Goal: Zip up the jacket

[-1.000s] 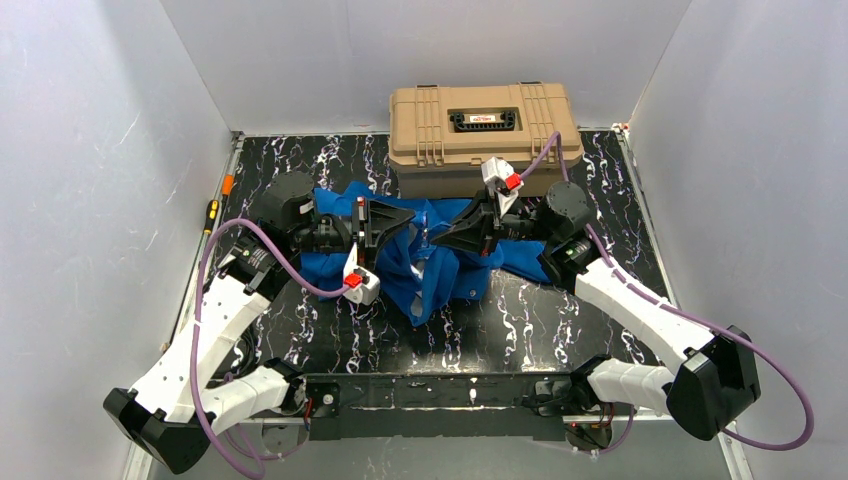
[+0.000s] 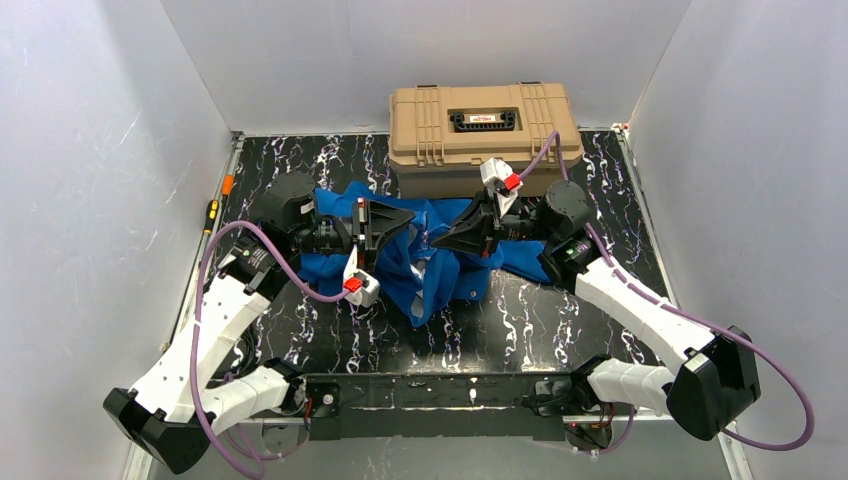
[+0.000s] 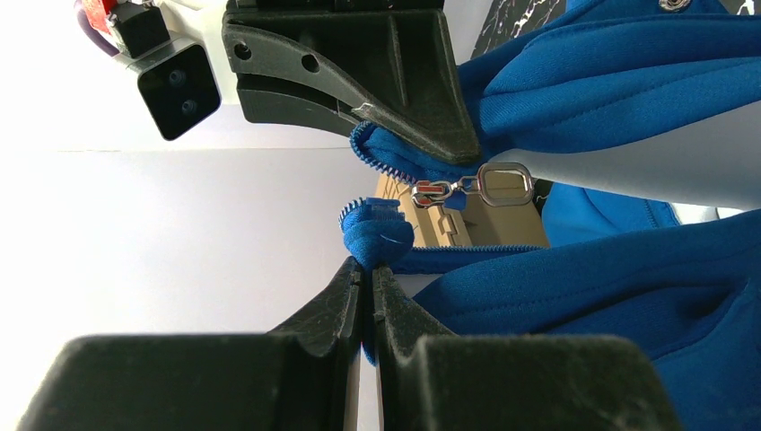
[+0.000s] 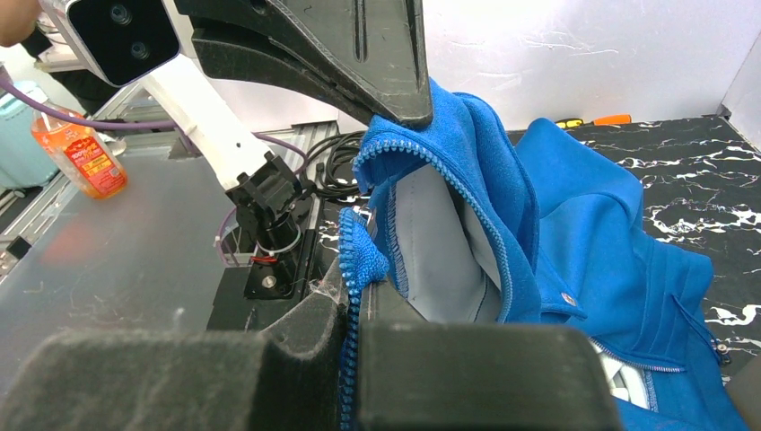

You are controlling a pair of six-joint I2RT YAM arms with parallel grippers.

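The blue jacket lies bunched on the marble table under both grippers. My left gripper is shut on a strip of jacket fabric with zipper teeth at its top, seen in the left wrist view. Above it, the zipper slider with a metal ring pull hangs by the other gripper's fingertips. My right gripper is shut on a zipper tape edge, whose toothed end rises from between its fingers in the right wrist view. Another zipper edge curves over a raised jacket fold.
A tan hard case stands at the back behind the jacket. Screwdrivers lie along the left edge. Walls enclose the sides and back. Bare table shows in front of the jacket.
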